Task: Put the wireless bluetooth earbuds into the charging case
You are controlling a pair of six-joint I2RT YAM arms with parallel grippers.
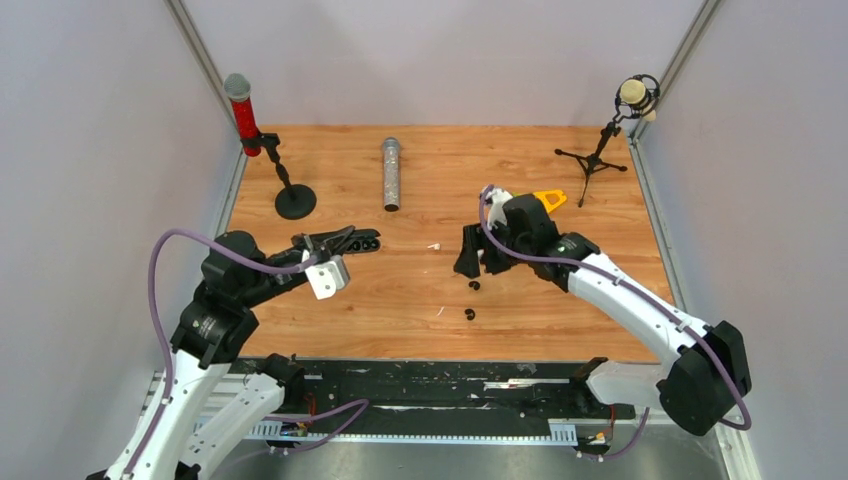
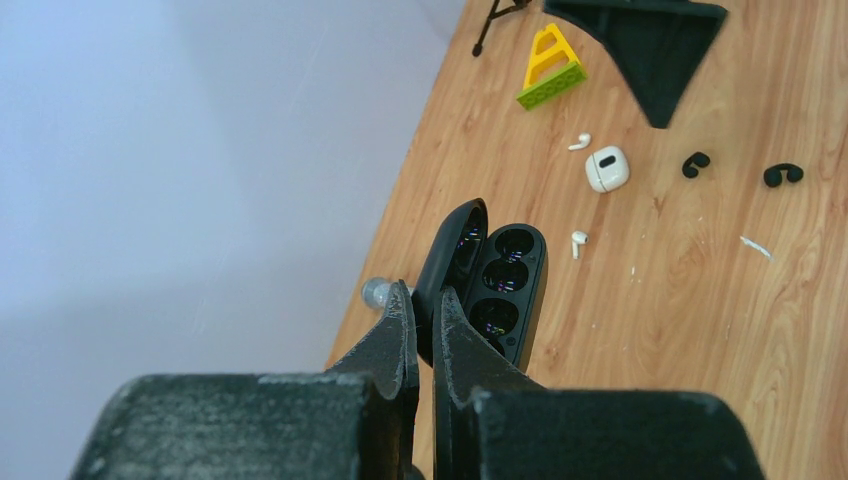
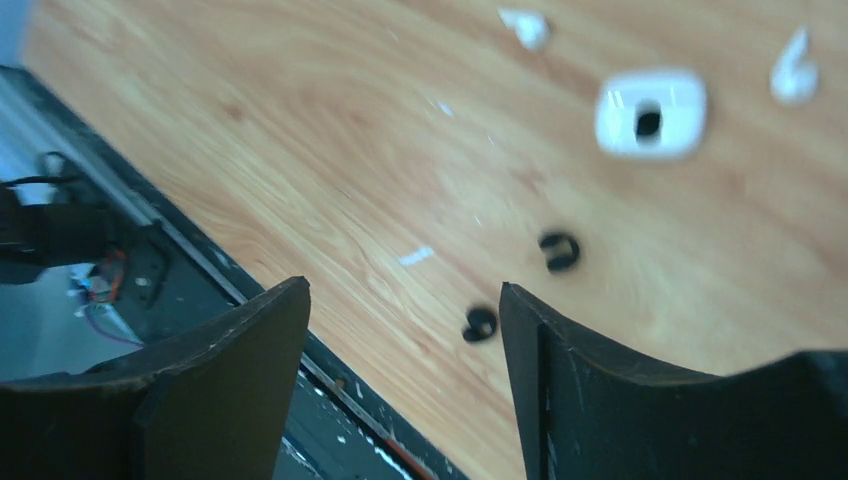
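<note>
My left gripper is shut on a black case with its lid raised and round cavities inside (image 2: 507,280), held above the table's left part. My right gripper is part open over the middle right, fingers pointing down, nothing between them. Below it, in the blurred right wrist view, lie two small black earbud pieces (image 3: 559,251), a white case (image 3: 650,115) and two white earbuds (image 3: 794,70).
A silver microphone (image 1: 391,173) lies at the back middle. A red microphone on a stand (image 1: 247,125) is at back left, a tripod microphone (image 1: 595,160) at back right, and a yellow triangular piece (image 2: 550,65) near it. The front middle is fairly clear.
</note>
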